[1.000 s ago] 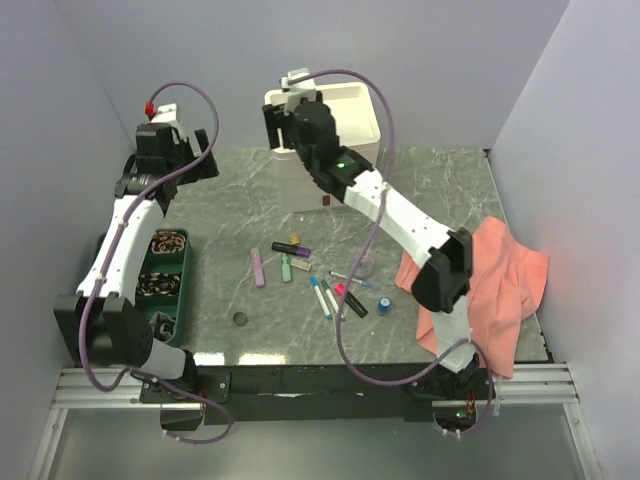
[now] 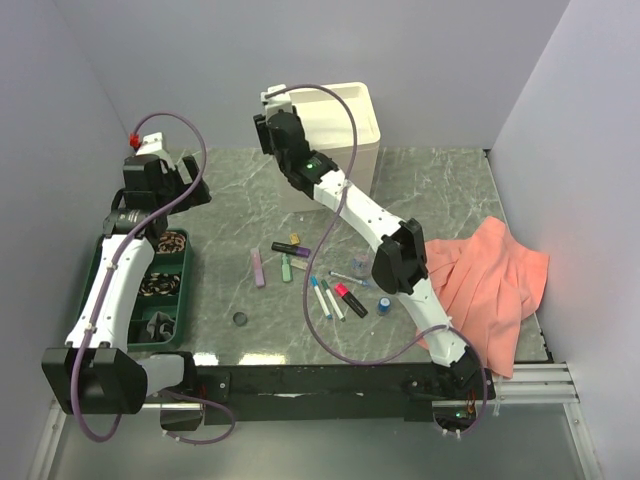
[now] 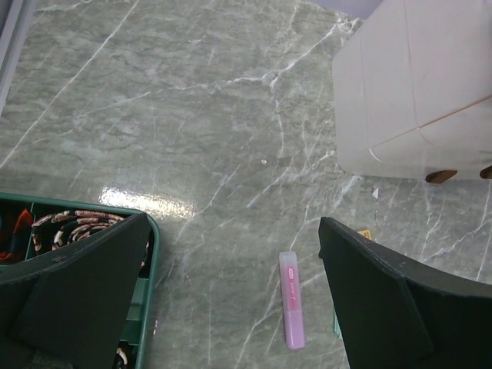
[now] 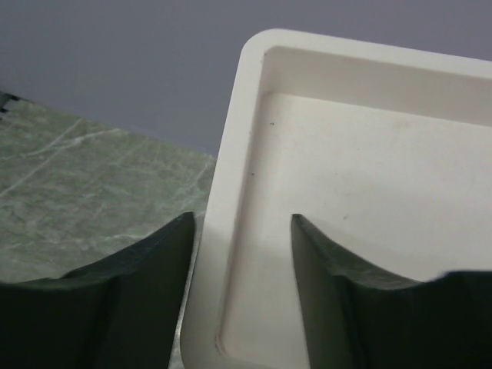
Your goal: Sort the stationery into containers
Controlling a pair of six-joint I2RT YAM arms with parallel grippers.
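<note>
My left gripper (image 2: 188, 180) hangs open and empty above the table by the green compartment tray (image 2: 170, 310), which holds patterned items. My right gripper (image 2: 265, 130) is part open at the left rim of the white bin (image 2: 350, 105); the bin is empty inside in the right wrist view. On the table lie a pink stick (image 2: 258, 268), a black-purple marker (image 2: 290, 249), a green bottle (image 2: 286, 268), several pens (image 2: 320, 298), a red-black marker (image 2: 352, 301), a blue jar (image 2: 383, 306) and a dark round piece (image 2: 240, 318).
A salmon cloth (image 2: 490, 290) covers the right side of the table. Walls stand at the back and both sides. The table between tray and bin is mostly clear.
The left arm has moved down and leftward toward the front. The right arm has shifted left along the bin's top, its gripper now at the left rim.
</note>
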